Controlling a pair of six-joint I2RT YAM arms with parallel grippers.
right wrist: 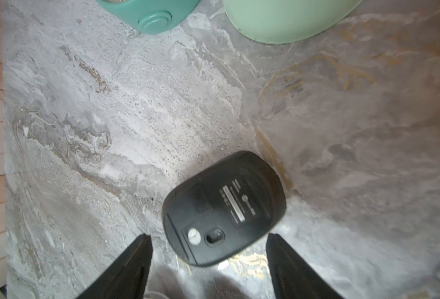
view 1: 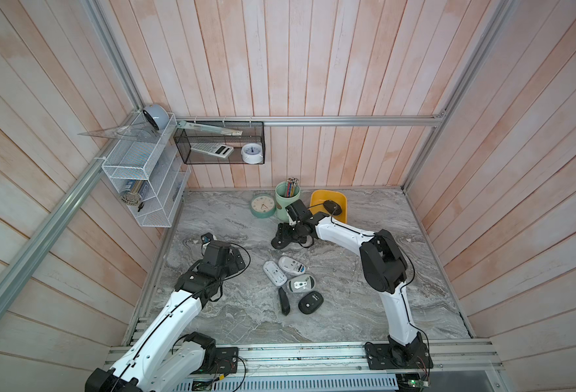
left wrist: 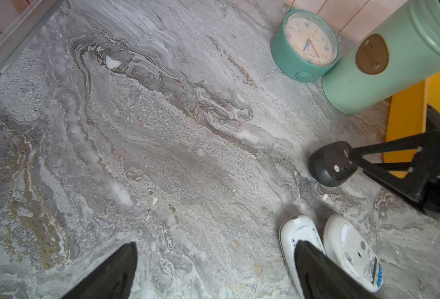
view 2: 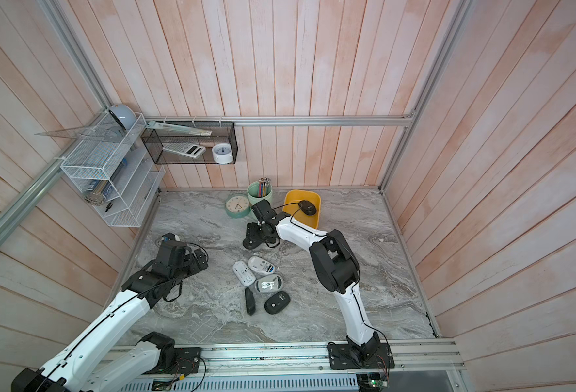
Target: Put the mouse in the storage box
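Observation:
A black mouse lies belly-up on the marble table, its label and sensor showing in the right wrist view. Just short of it, my right gripper stands open; the mouse is beyond the fingertips, with nothing held. The yellow storage box is at the back, behind the right arm, with another black mouse in it. My left gripper is open and empty over the left of the table. Several more mice lie at the middle: white ones, a grey one and a black one.
A green pencil cup and a teal clock stand at the back, near the right gripper. A narrow black object lies by the mice. White wire shelves hang at the left. The table's right side is clear.

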